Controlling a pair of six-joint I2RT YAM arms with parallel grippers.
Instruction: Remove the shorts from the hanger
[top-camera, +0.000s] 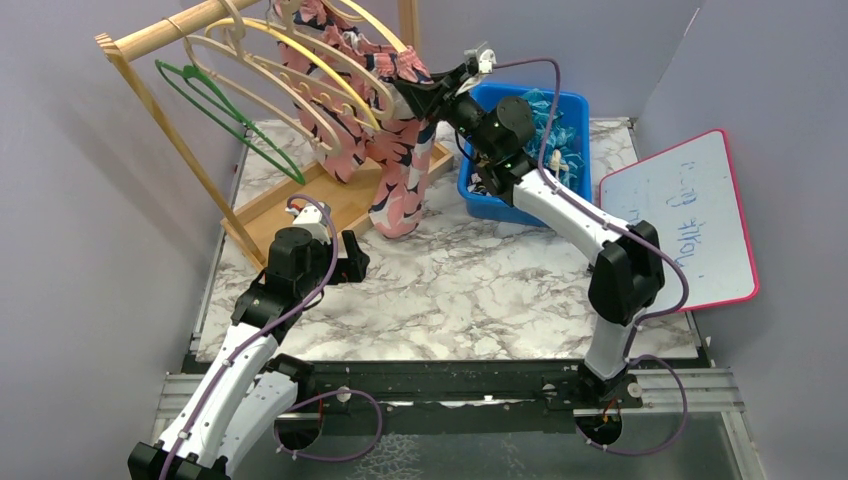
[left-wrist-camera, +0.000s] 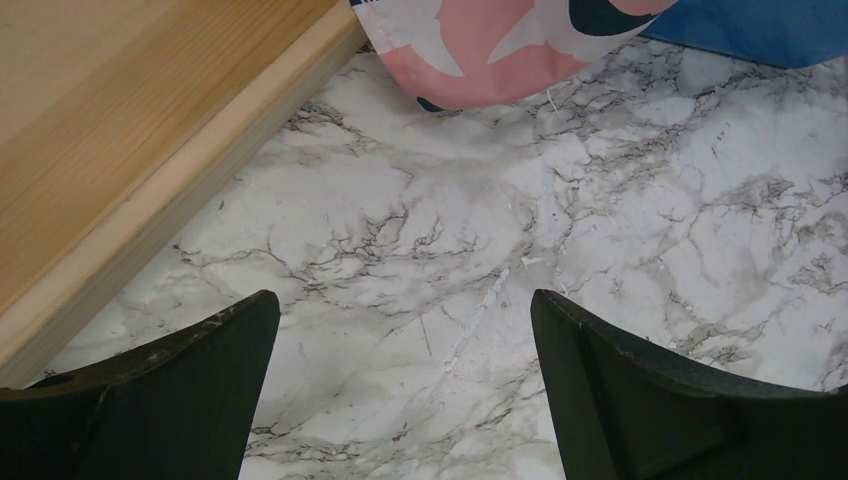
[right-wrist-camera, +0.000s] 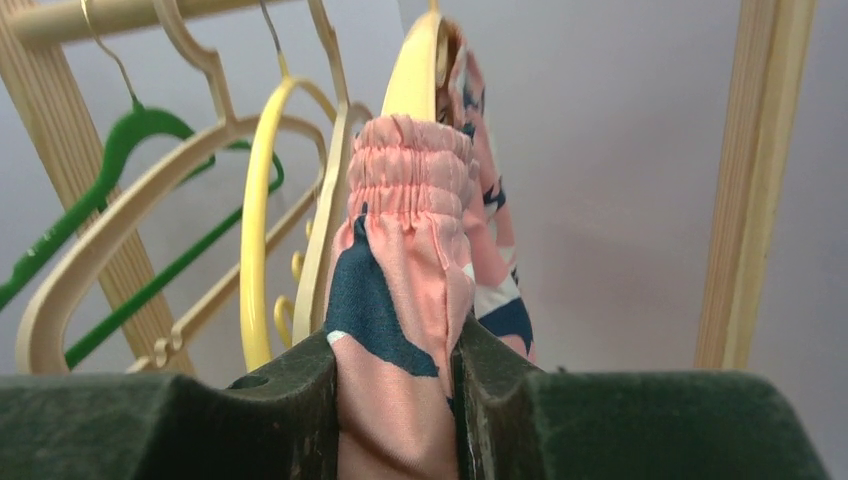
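Observation:
Pink shorts (top-camera: 405, 160) with navy and white leaf shapes hang from a light hanger (right-wrist-camera: 410, 85) on the wooden rack. Their gathered waistband (right-wrist-camera: 410, 165) still covers the hanger's near end. My right gripper is at the waistband side, its fingers (right-wrist-camera: 290, 400) part way apart with a fold of the cloth between them; whether they pinch it is unclear. Over the table in front of the rack, my left gripper stands open and empty, with a shorts leg's hem (left-wrist-camera: 500, 95) beyond it.
A yellow hanger (right-wrist-camera: 255, 220), a green hanger (top-camera: 230, 120) and other pale hangers crowd the rail left of the shorts. Behind my right arm is a blue bin (top-camera: 490, 208). A whiteboard (top-camera: 680, 220) lies at right. The marble tabletop's (top-camera: 470, 290) middle is clear.

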